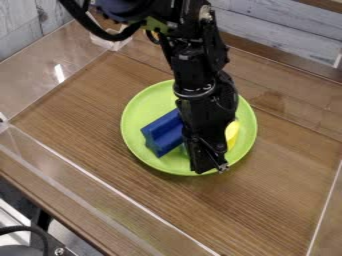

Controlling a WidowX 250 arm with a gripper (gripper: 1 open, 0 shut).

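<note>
My black gripper [207, 155] is low over a green plate [144, 105], its fingertips in the plate's near right part. The fingers look shut, with nothing clearly visible between them. A blue block [163, 130] lies on the plate just left of the gripper. A yellow object [233, 133] sits to its right, partly hidden behind the gripper.
The plate rests on a wooden table [74, 120], with bare wood to the left, right and front. A pale wall and the table's raised edge run along the back. Cables hang at the lower left, off the table.
</note>
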